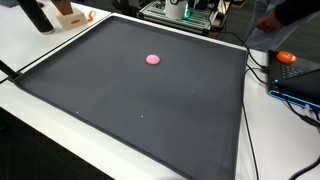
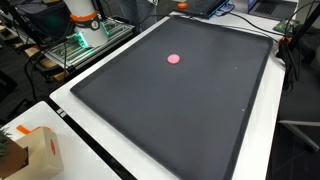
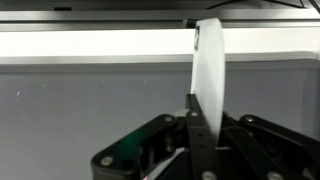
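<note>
In the wrist view my black gripper is shut on a thin, long white piece point(image 3: 209, 75) that stands up from between its fingers. A small dark spot shows beside that piece near its upper end; what it is cannot be told. On the dark grey mat lies a flat pink disc point(image 1: 152, 59), also visible as a pink disc point(image 2: 173, 58) in exterior view 2. The disc is well apart from the mat's edges. My gripper's fingers cannot be made out in either exterior view.
The mat point(image 1: 140, 105) is otherwise bare, with a white table border point(image 2: 108, 137) around it. A tan box point(image 2: 35, 155) sits at the near left corner. A laptop point(image 1: 292, 78) stands off to the right, with an orange item point(image 1: 286, 57) on it. A person's hand point(image 1: 268, 22) shows nearby.
</note>
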